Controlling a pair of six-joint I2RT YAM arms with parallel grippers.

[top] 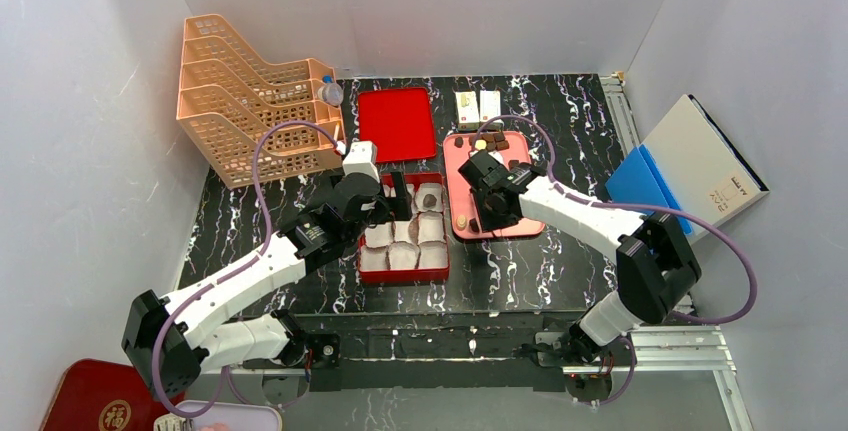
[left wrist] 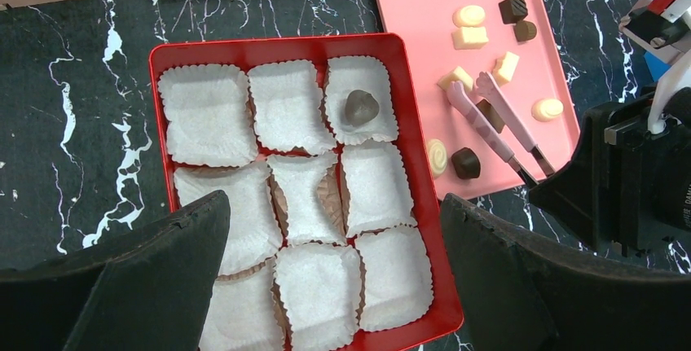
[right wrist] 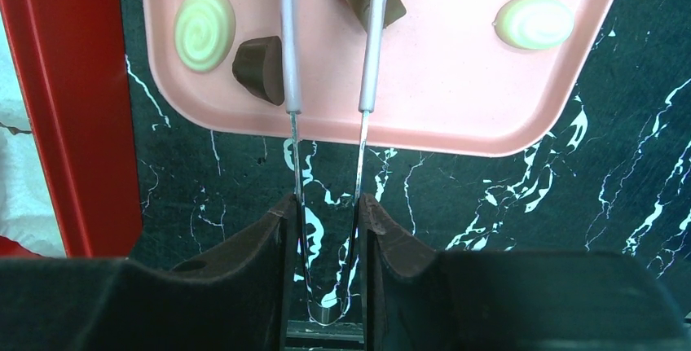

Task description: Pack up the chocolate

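The red box (left wrist: 159,107) holds paper cups in rows; a dark chocolate (left wrist: 361,108) sits in its top-right cup. Right of it, the pink tray (left wrist: 415,9) carries cream and dark chocolates. My left gripper is open above the box, holding nothing. My right gripper grips metal tongs (right wrist: 291,66), their tips parted over the tray past a dark square chocolate (left wrist: 489,115), near cream ones. A round dark chocolate (right wrist: 258,70) lies just left of the tongs in the right wrist view.
An empty red tray (top: 395,121) and two small cartons (top: 467,109) stand behind. Orange racks (top: 240,101) with a bottle are at the back left, and folders (top: 680,166) lean at the right. Marble counter shows around the box.
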